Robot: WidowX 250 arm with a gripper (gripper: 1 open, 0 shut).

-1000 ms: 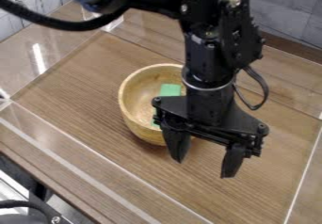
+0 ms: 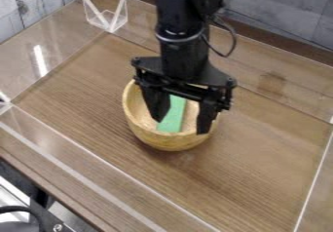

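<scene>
My black gripper (image 2: 181, 110) stands open over a round yellow-tan bowl (image 2: 134, 109), its two fingers reaching down at the bowl's left and right inner parts. Between them a green object (image 2: 172, 121) lies in the bowl. Whether either finger touches the bowl or the green object I cannot tell. The arm hides the back of the bowl.
The bowl stands on a wooden table (image 2: 260, 182) with free room to the right and at the front left. Clear plastic pieces show at the far left and upper left edges. A dark cable curves at the bottom left corner.
The gripper has moved up and back in the view, from in front of and right of the bowl to over it, around the green object.
</scene>
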